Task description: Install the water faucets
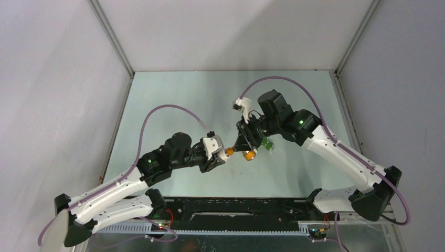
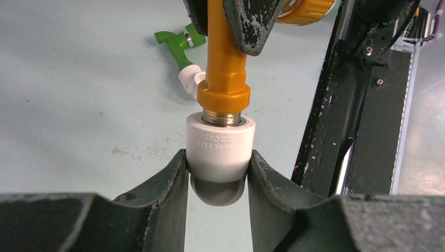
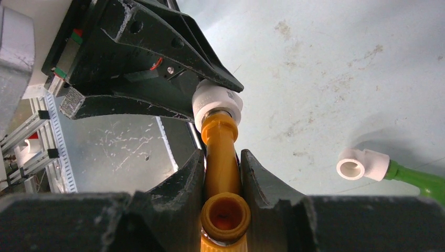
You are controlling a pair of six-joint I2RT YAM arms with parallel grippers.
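Observation:
My left gripper is shut on a white pipe fitting (image 2: pixel 219 144), held between its fingertips. An orange faucet (image 2: pixel 223 79) with a threaded metal end meets the fitting's opening, a little thread still visible. My right gripper is shut on this orange faucet, its body running between the fingers toward the left gripper's white fitting. In the top view the two grippers meet above the middle-front of the table. A green faucet with a white fitting (image 3: pixel 412 177) lies on the table beneath them.
The pale tabletop (image 1: pixel 173 94) is clear at the back and left. A black rail (image 2: pixel 357 121) runs along the front edge, with the arm bases at both ends.

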